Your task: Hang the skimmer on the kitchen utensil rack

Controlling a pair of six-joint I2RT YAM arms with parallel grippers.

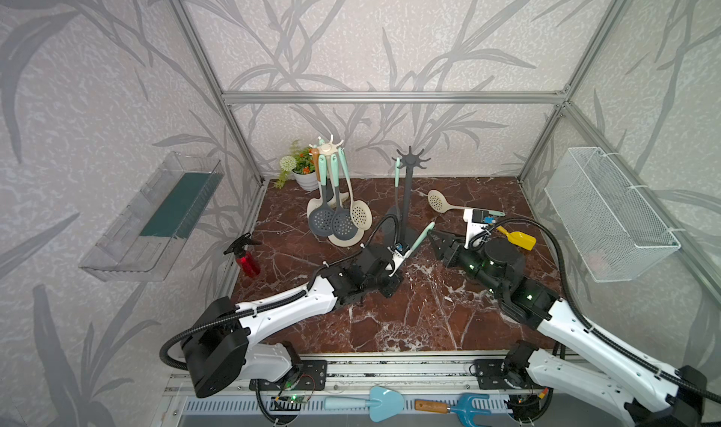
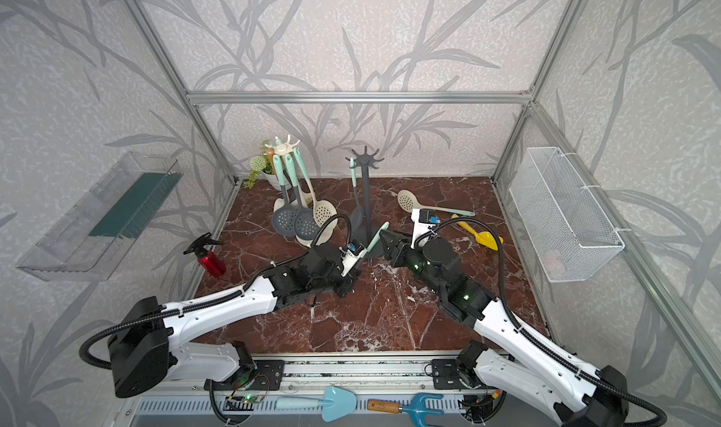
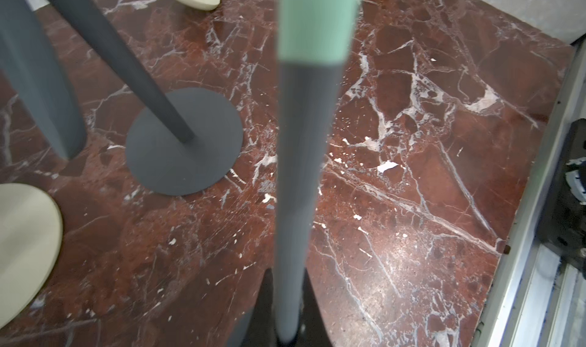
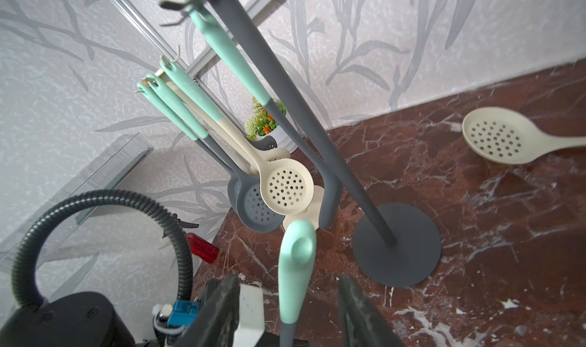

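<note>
The skimmer's mint handle [image 1: 423,237] slants up between my two arms. In the left wrist view its grey shaft [image 3: 302,182] runs down into my left gripper, which is shut on it. The skimmer's head is mostly hidden behind the left gripper. My right gripper is open, its fingers apart on either side of the mint handle [image 4: 296,267] in the right wrist view, touching it nowhere that I can see. Behind them stands a dark grey utensil rack [image 1: 411,159] with a ring of hooks; one mint-handled grey utensil [image 4: 235,57] hangs there.
A cream rack [image 1: 330,147] full of hanging utensils stands at the back left, beside a potted plant [image 1: 304,173]. A cream skimmer [image 1: 439,200] and a yellow scoop [image 1: 519,239] lie at the right. A red spray bottle [image 1: 246,261] is far left. At the front edge lie a light-blue trowel and a wooden-handled blue hand rake.
</note>
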